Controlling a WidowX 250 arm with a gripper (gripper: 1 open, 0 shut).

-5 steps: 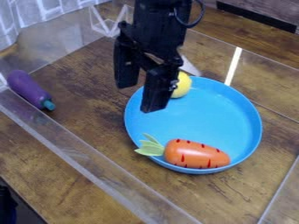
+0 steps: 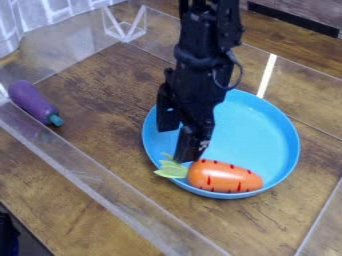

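The black gripper point(image 2: 179, 128) hangs open over the left part of a blue plate point(image 2: 262, 130), its fingers pointing down just above and behind the leafy end of an orange toy carrot point(image 2: 225, 177). The carrot lies in the front of the plate, with its pale green leaves toward the left. Nothing shows between the fingers. The arm and gripper hide the back left of the plate.
A purple toy point(image 2: 32, 100), long with a green tip, lies at the far left on the wooden table point(image 2: 94, 180). A white wire object point(image 2: 123, 25) stands at the back left. Clear strips cross the table's front left.
The gripper has come down and forward toward the carrot's leafy end. The yellow object seen a second ago at the back of the plate is now hidden behind the arm.
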